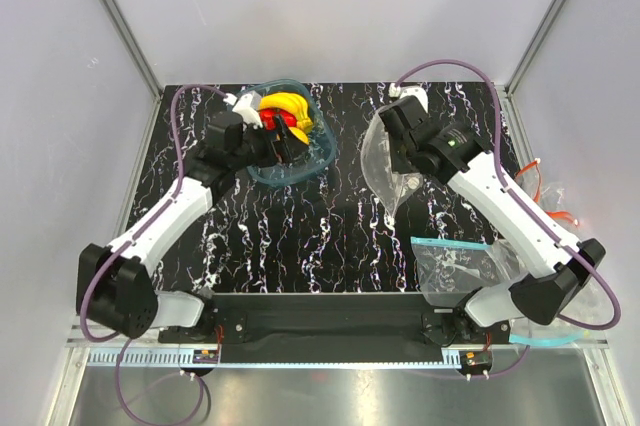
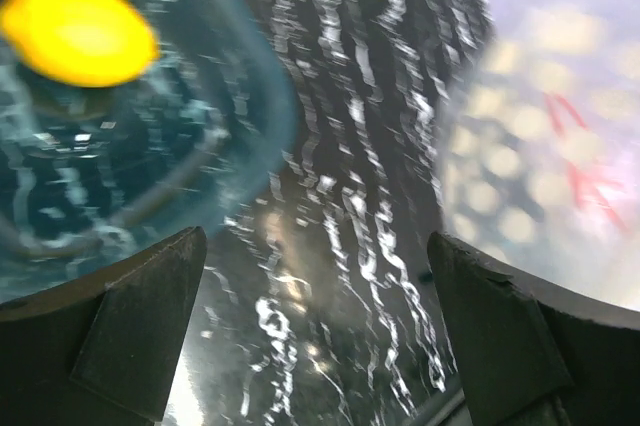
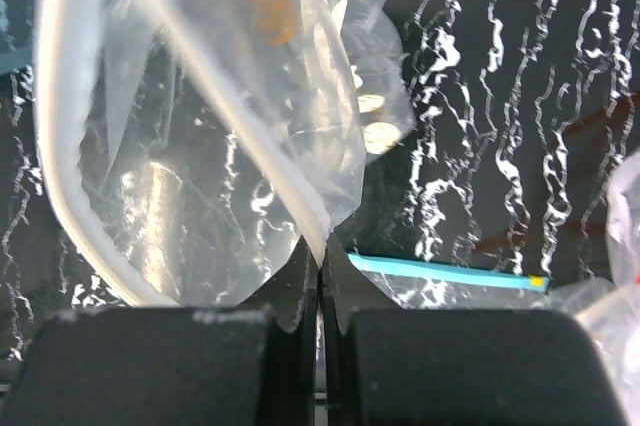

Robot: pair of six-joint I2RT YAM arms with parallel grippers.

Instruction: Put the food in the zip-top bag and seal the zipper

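Observation:
A clear zip top bag point(image 1: 377, 161) with pale dots hangs from my right gripper point(image 1: 400, 164), its mouth spread wide in the right wrist view. The right fingers are shut on the edge of the bag point(image 3: 200, 76). A blue bin point(image 1: 290, 174) at the back holds toy food: yellow bananas point(image 1: 290, 106), a red item point(image 1: 276, 118) and a yellow piece point(image 1: 299, 134). My left gripper point(image 1: 290, 146) is over the bin's near part. In the left wrist view its fingers stand wide open, empty, with a yellow food piece point(image 2: 80, 34) beyond them.
Another clear bag with a blue zipper point(image 1: 450, 243) lies at the front right. More bags with orange zippers point(image 1: 545, 201) rest along the right edge. The marbled table point(image 1: 300, 246) is bare at front centre.

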